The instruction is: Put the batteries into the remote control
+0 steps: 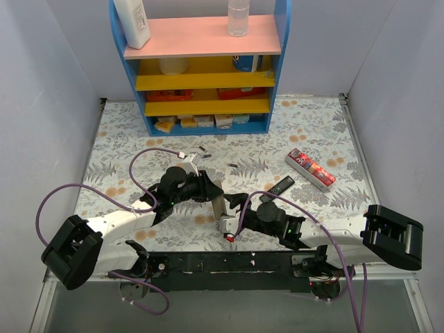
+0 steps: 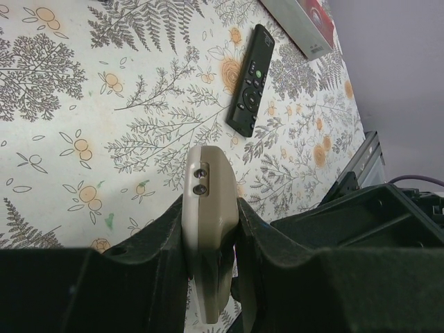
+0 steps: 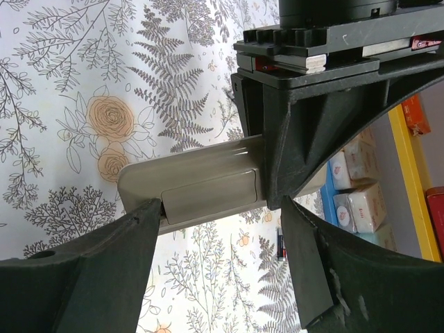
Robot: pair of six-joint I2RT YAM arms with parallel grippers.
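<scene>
A beige remote control (image 2: pixel 210 229) is clamped in my left gripper (image 1: pixel 214 193), raised above the table. Its back faces my right wrist camera, and the rectangular battery cover (image 3: pixel 211 198) looks closed. My right gripper (image 1: pixel 229 214) is part open at the remote's free end. In the right wrist view, one fingertip (image 3: pixel 147 214) overlaps the cover's left end; whether it presses there I cannot tell. The other finger (image 3: pixel 309 257) is apart, to the right. Small batteries (image 1: pixel 206 155) lie on the table before the shelf; one battery (image 3: pixel 281 243) also shows below the remote.
A black remote (image 1: pixel 277 189) lies on the patterned table right of centre, with a red and grey box (image 1: pixel 310 169) beyond it. At the back stands a blue and yellow shelf (image 1: pixel 207 100). Purple cables (image 1: pixel 312 220) loop over both arms.
</scene>
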